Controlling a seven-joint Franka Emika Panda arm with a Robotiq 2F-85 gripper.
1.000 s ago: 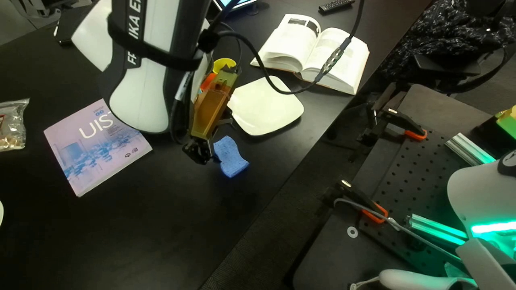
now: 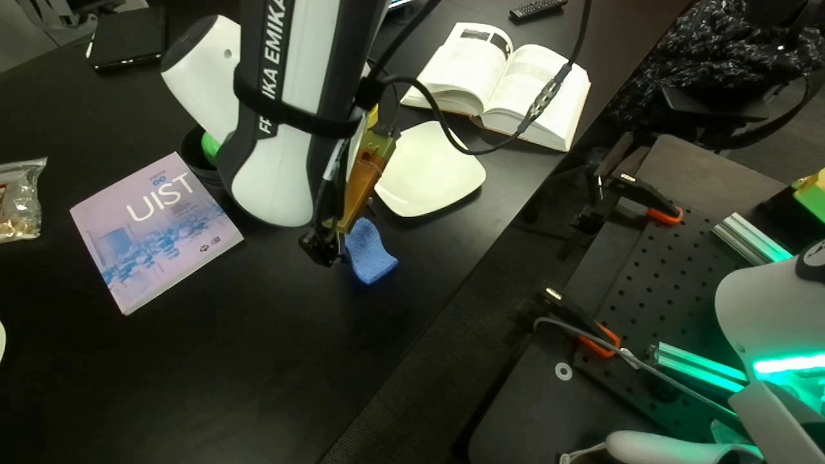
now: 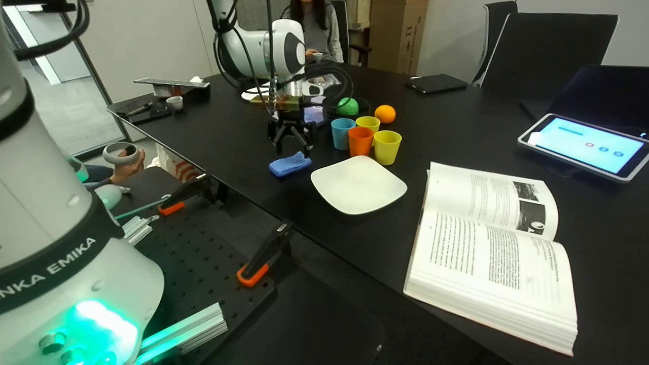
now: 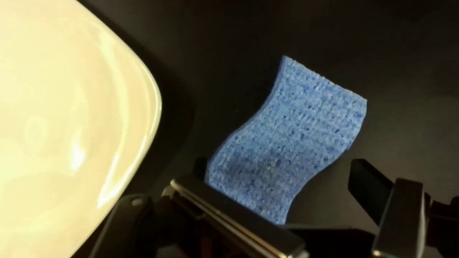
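Observation:
A wavy blue sponge (image 4: 288,137) lies on the dark table, beside a cream square plate (image 4: 69,120). In the second exterior view, my gripper (image 3: 293,149) hangs just above and behind the sponge (image 3: 290,164), left of the plate (image 3: 359,185). The wrist view shows my gripper open, its fingers well apart and the space between them empty. One finger (image 4: 236,219) overlaps the sponge's near end in that view; I cannot tell whether it touches. The arm partly hides the sponge (image 2: 369,254) in the first exterior view.
Blue, orange and yellow cups (image 3: 360,141) stand behind the plate, near an orange ball (image 3: 385,113) and a black bowl with a green ball (image 3: 348,106). An open book (image 3: 496,255) lies to the right. Bare table extends in front of the UIST booklet (image 2: 155,232).
The arm has shifted right in the first exterior view, and my gripper has come closer to the sponge, covering part of its left side. Sponge and plate have stayed put.

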